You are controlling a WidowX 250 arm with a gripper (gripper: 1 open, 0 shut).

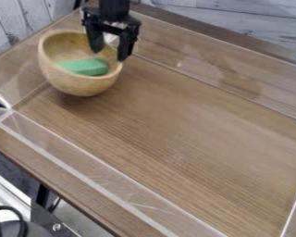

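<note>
A wooden bowl (74, 85) sits at the upper left of the table, tilted so its inside faces up and right. A green object (81, 68) lies inside it. My dark gripper (111, 43) is over the bowl's upper right rim, its fingers pointing down; whether they touch the rim, and the space between them, is hard to make out.
The wooden table (176, 139) is bare across the middle, right and front. A pale wall (225, 18) runs along the back. A small pale object sits at the far right edge.
</note>
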